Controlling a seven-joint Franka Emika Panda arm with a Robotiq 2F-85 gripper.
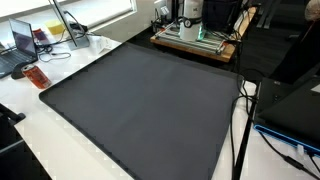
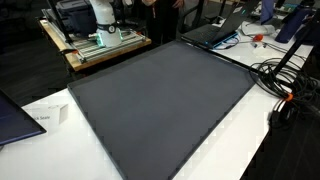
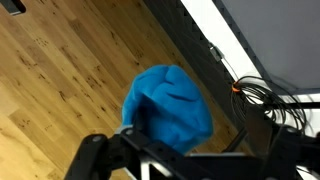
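In the wrist view my gripper stands open over a wooden floor. A crumpled-looking blue thing (image 3: 172, 95), perhaps cloth or a bag, shows in line with the gap between the fingers. Its lower part is hidden behind the gripper, and its distance from the fingers is hard to judge. The dark grey table mat (image 1: 150, 100) is bare. Neither exterior view clearly shows the gripper.
A red can (image 1: 36, 76) stands on the white tabletop beside the mat. A laptop (image 1: 25, 40) is at the back left. Cables (image 2: 288, 85) bunch near a table edge. A wooden table (image 1: 195, 40) with items stands beyond the mat.
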